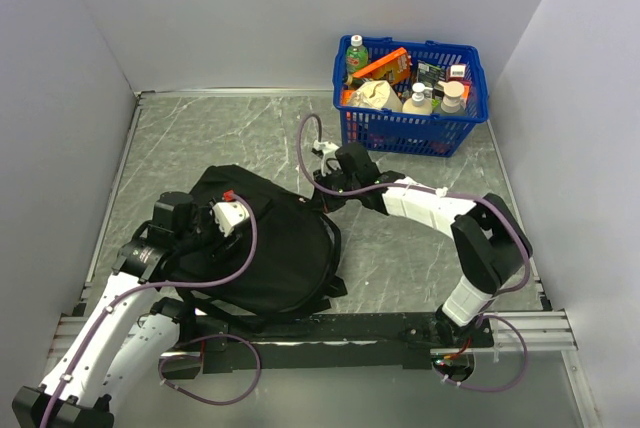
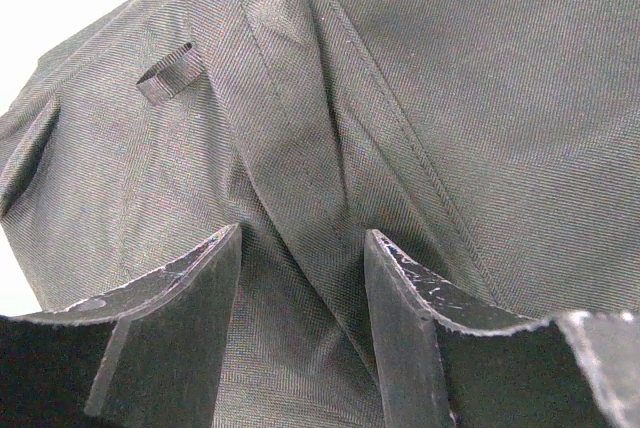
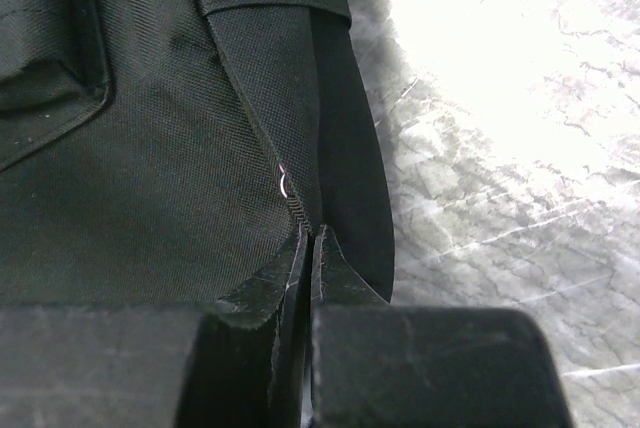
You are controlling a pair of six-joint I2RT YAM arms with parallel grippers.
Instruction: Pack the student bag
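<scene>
A black bag point(image 1: 280, 258) lies flat and creased on the grey floor. My left gripper is over its fabric at the left part, fingers apart with folds of cloth below and between them. My right gripper is shut on the bag's edge near a zipper strip point(image 3: 283, 183), at the bag's upper right in the top view.
A blue basket point(image 1: 410, 128) holding a green bottle point(image 1: 356, 58), white bottles, boxes and packets stands at the back right. Bare floor point(image 1: 430, 258) lies right of the bag. Walls enclose the back and sides.
</scene>
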